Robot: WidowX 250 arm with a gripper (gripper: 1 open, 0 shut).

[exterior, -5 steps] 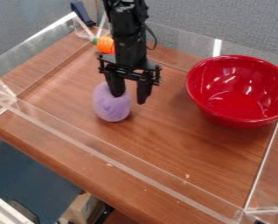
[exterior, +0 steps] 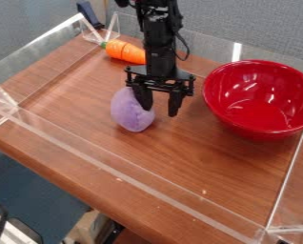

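Note:
A black gripper (exterior: 159, 95) hangs from the arm at the upper middle, its fingers pointing down, apart, over and just right of a purple eggplant-like object (exterior: 131, 112) that lies on the wooden surface. I see nothing held between the fingers. An orange carrot (exterior: 122, 50) lies behind the arm to the upper left. A large red bowl (exterior: 256, 100) sits at the right.
Clear plastic walls (exterior: 40, 122) border the wooden surface (exterior: 141, 181). The front middle and the left of the surface are bare. A grey wall stands at the back.
The gripper has moved to the right, from over the purple object toward the red bowl, uncovering more of the carrot. The purple object has shifted slightly.

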